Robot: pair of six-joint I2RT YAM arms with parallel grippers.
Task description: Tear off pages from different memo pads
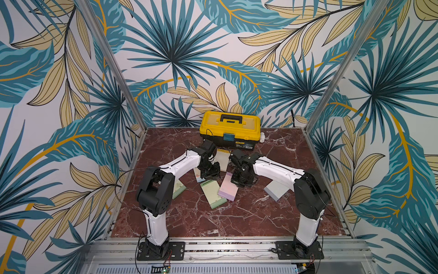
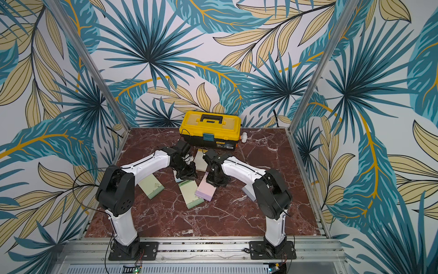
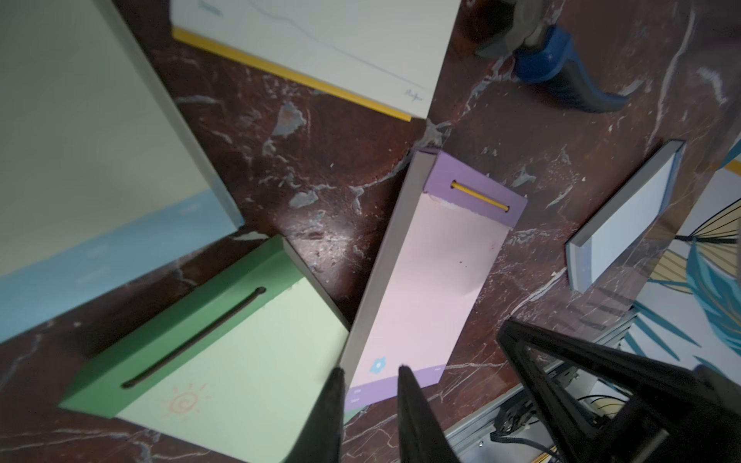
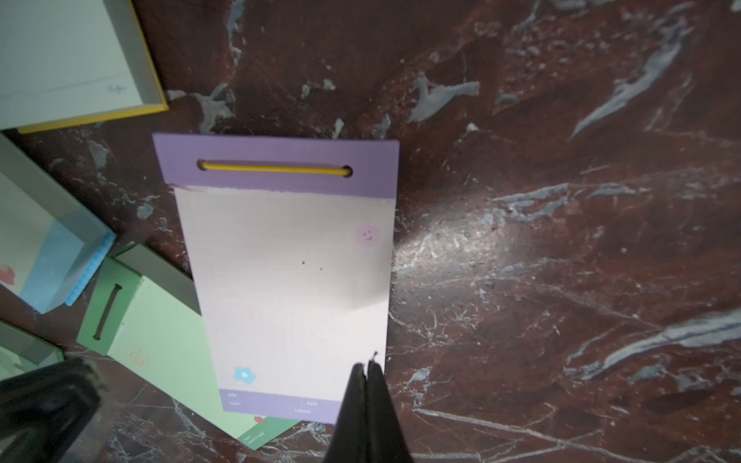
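Note:
The purple-bound memo pad [image 4: 293,254] lies flat, its lower corner overlapping the green-bound pad [image 4: 166,332]. My right gripper is shut with nothing between its fingers, in front of the purple pad's lower right corner; the pad is outside them, its top page lying flat. My left gripper stands open over the purple pad's lower left corner and the green pad's edge, empty between its fingers. A blue-bound pad [image 3: 92,154] and a yellow-bound pad [image 3: 324,38] lie farther back. The grippers' contact with the page below cannot be made out.
Pliers [image 3: 567,73] with blue handles lie behind the purple pad. A grey pad [image 1: 276,189] sits at right and another green pad [image 2: 150,185] at left. The yellow toolbox [image 1: 230,130] stands at the back. Table front is clear.

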